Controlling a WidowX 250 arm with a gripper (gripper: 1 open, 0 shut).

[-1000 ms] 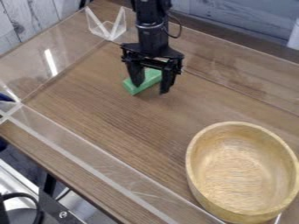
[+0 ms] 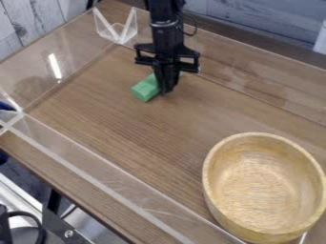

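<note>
The black gripper (image 2: 165,71) hangs over the upper middle of the wooden table, its arm reaching in from the top edge. It is shut, with its tips over the green block (image 2: 148,88), which lies on the table and is partly hidden by the gripper. Whether the fingers touch the block I cannot tell.
A large wooden bowl (image 2: 258,187) fills the lower right. A clear plastic piece (image 2: 114,29) stands at the back left. A black cable (image 2: 34,229) lies at the bottom left corner. The centre and left of the table (image 2: 102,143) are clear.
The gripper has risen in the view toward the back of the table. More of the green block now shows on the gripper's left.
</note>
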